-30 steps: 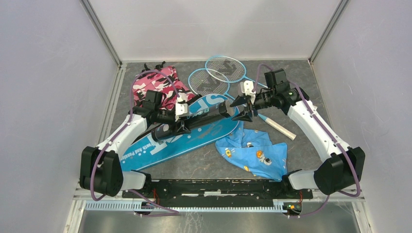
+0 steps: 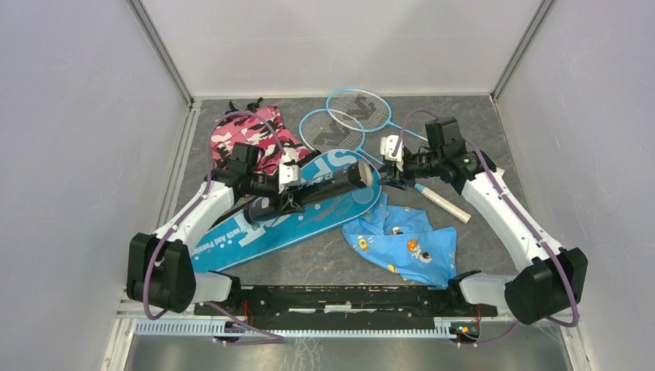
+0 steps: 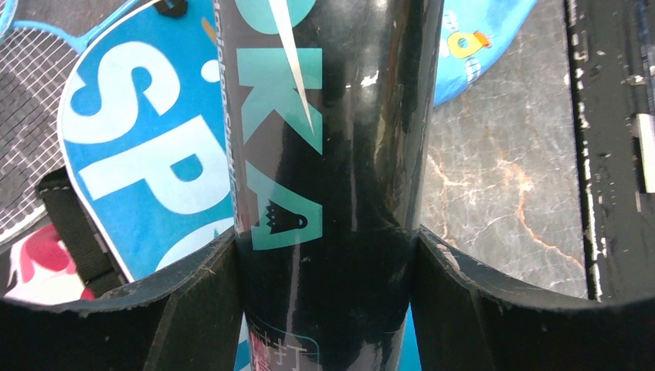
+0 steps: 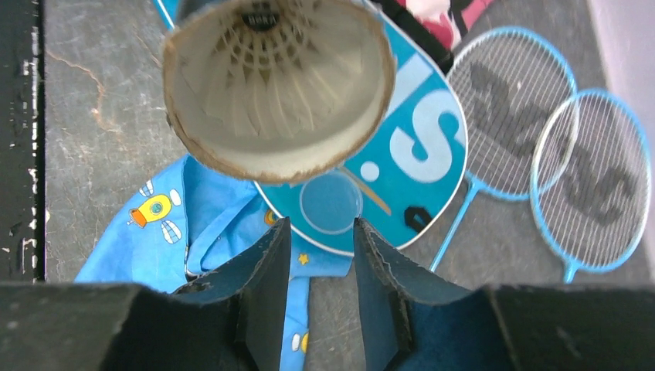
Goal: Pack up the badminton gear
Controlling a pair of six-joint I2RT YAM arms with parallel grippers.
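Note:
A black shuttlecock tube is held over the blue racket bag, with my left gripper shut on it, as the left wrist view confirms. In the right wrist view its open end faces my right gripper, showing the white inside of a shuttlecock. The right gripper's fingers are a little apart with nothing seen between them, just right of the tube's end in the top view. Two blue rackets lie at the back, partly overlapping.
A pink camouflage bag lies at the back left. A crumpled blue cloth with cartoon figures is at the front right. Walls enclose the floor; some bare floor shows at the front and right.
My right gripper has drawn back rightward from the tube's end, and its fingers have come closer together. The left gripper and tube are nearly unmoved.

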